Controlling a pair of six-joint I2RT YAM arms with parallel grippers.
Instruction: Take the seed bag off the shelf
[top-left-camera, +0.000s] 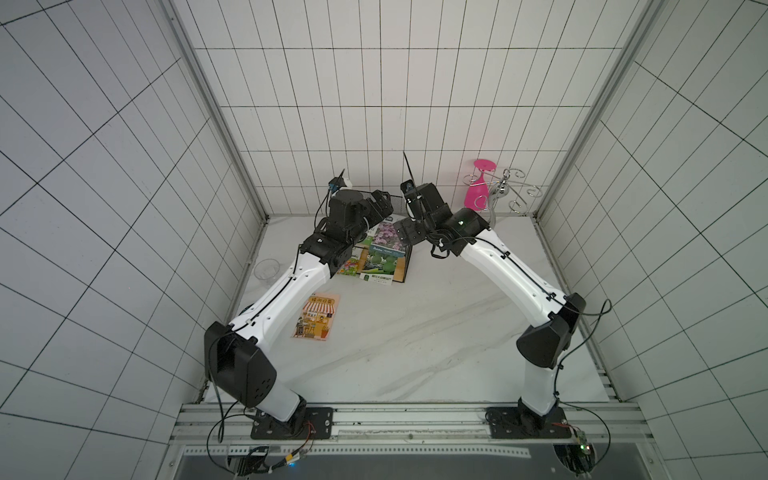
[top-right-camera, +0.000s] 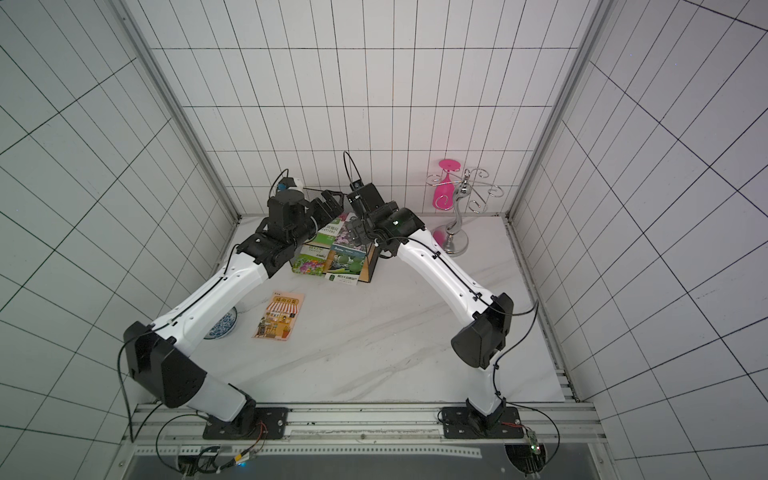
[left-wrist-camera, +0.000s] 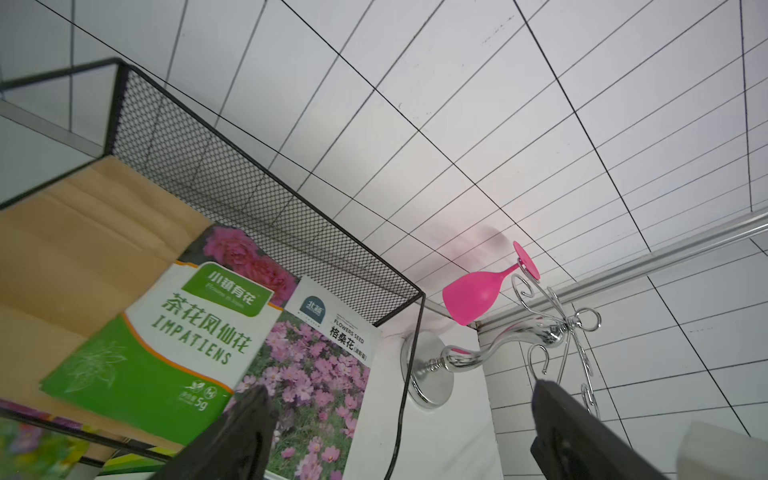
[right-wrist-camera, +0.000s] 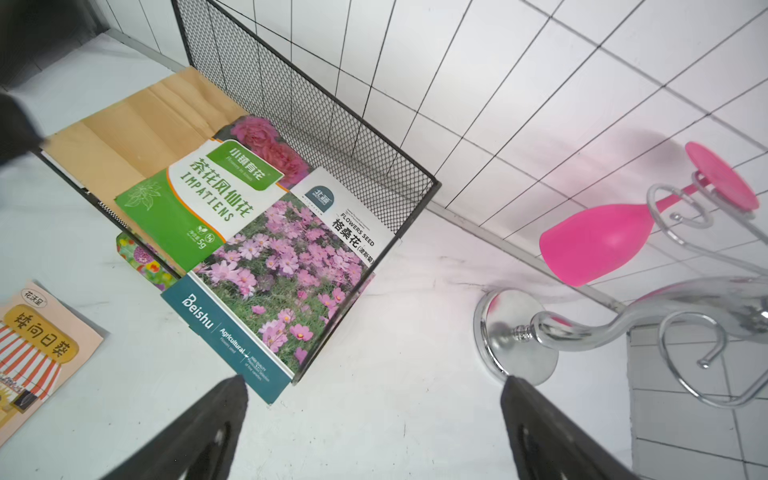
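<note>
A black mesh shelf (right-wrist-camera: 400, 168) holds seed bags: a green IMPATIENS bag (left-wrist-camera: 152, 376), a Beishu cosmos bag (right-wrist-camera: 284, 264) and others beneath. An orange sunflower bag (top-right-camera: 278, 316) lies flat on the table in front of the shelf. My left gripper (top-left-camera: 381, 205) hangs above the shelf's left part, open with nothing between its fingers; its fingertips show blurred at the bottom of the left wrist view. My right gripper is raised over the shelf's right front, open and empty, facing the bags.
A chrome stand (right-wrist-camera: 512, 344) with a pink glass (right-wrist-camera: 596, 240) stands at the back right. A blue patterned dish (top-right-camera: 221, 324) is at the left, partly hidden by the left arm. The front and right of the table are otherwise clear. My two grippers are close together.
</note>
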